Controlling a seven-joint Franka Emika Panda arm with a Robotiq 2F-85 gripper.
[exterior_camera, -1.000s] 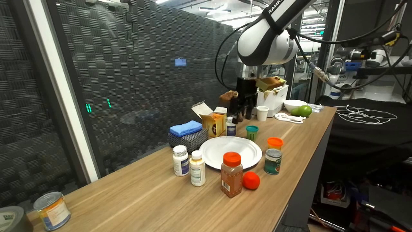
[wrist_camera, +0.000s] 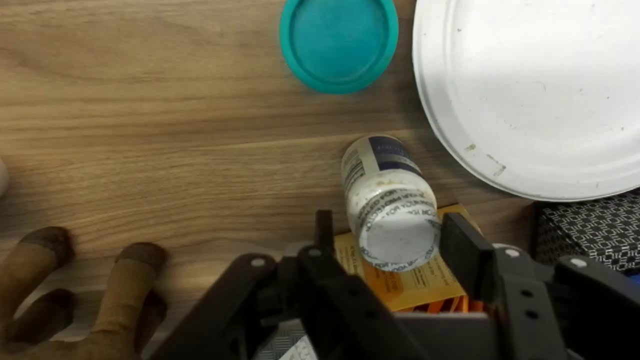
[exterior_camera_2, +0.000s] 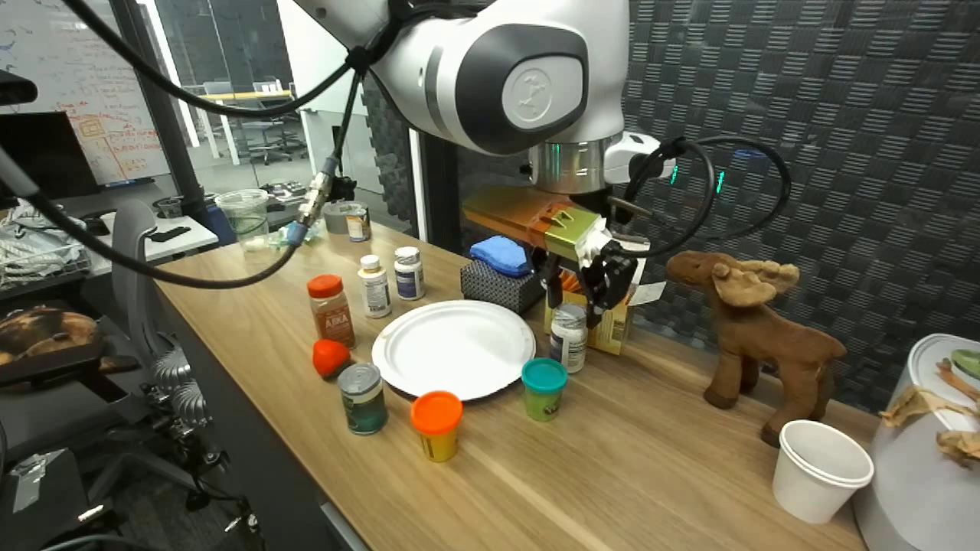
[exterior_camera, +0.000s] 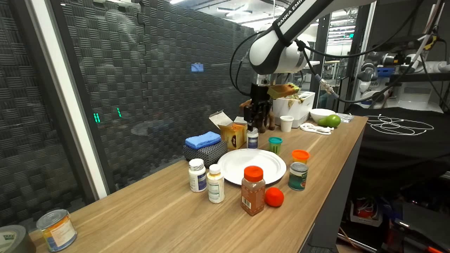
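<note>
A white bottle (wrist_camera: pixel 384 165) with a dark blue label stands upright beside the paper plate (wrist_camera: pixel 510 108), its pale top ringed with print. Over it, my gripper points down with its fingers apart, one on each side of the bottle's top in the wrist view. Whether either finger touches it, I cannot tell. In exterior view 2 the gripper (exterior_camera_2: pixel 576 301) is right at the height of the bottle's top (exterior_camera_2: pixel 570 317). Exterior view 1 shows the same bottle (exterior_camera: pixel 252 141) partly behind the fingers.
Close by are a teal-lidded tub (exterior_camera_2: pixel 543 390), an open yellow box (exterior_camera: pixel 234 135) and a dark patterned box (exterior_camera: pixel 206 152) bearing a blue cloth. A toy moose (exterior_camera_2: pixel 767 335) stands to the bottle's right in exterior view 2. Wood between tub and paper cups (exterior_camera_2: pixel 818 468) is clear.
In exterior view 1 the arm and gripper have moved left, from beside the bottle to over its top. The bottle and the other objects stay in place.
</note>
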